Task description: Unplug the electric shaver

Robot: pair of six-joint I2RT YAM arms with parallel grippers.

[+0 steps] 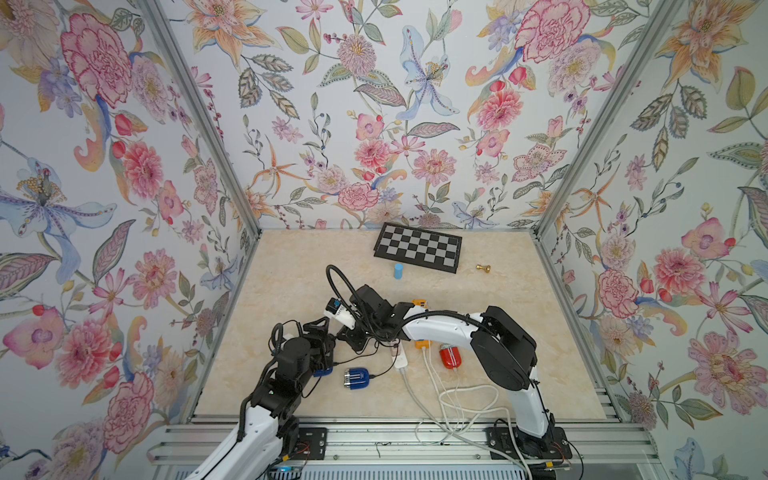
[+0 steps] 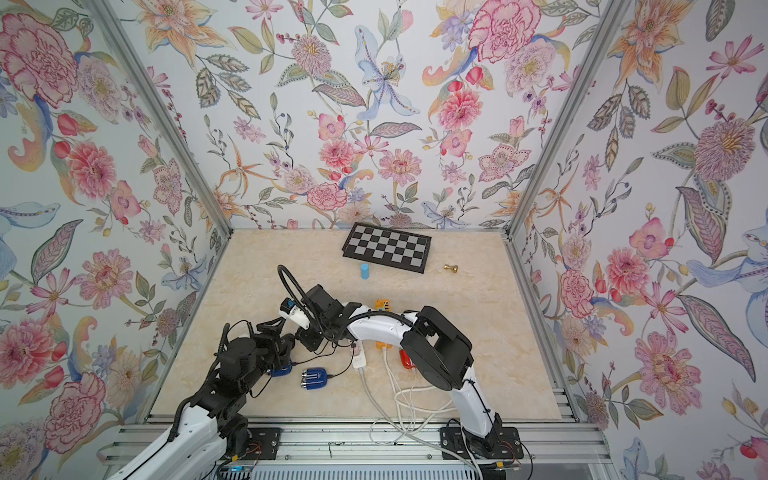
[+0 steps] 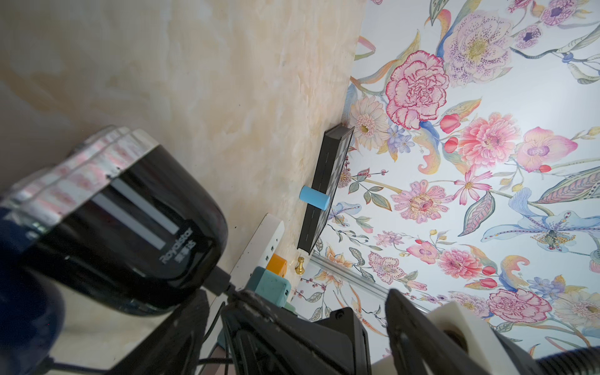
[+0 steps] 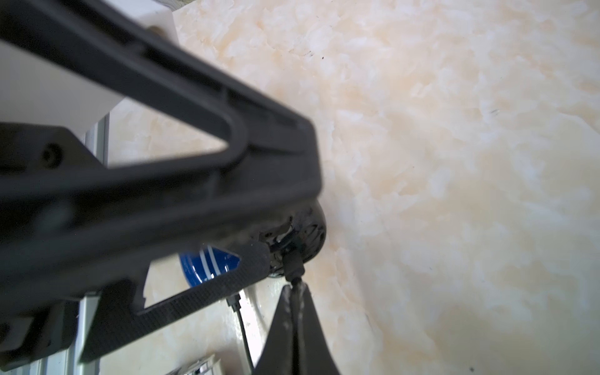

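Note:
A black shaver (image 3: 168,218) with a clear cap lies on the table in the left wrist view, a small plug (image 3: 217,280) in its end. In the right wrist view, the tips of my right gripper are shut right at the end of that plug (image 4: 293,265); whether the thin cable is pinched between them I cannot tell. My left gripper stands open beside the shaver, its fingers apart and not closed on it. One of its arms blocks much of the right wrist view, covering part of the shaver (image 4: 309,231).
Two blue devices, one nearer the middle (image 1: 357,378) and one by the left arm (image 1: 322,369), have black cables. A white power strip (image 1: 401,357), a red device (image 1: 450,357) and loose white cords lie to the right. The chessboard (image 1: 419,247) and blue cylinder (image 1: 398,271) stand behind.

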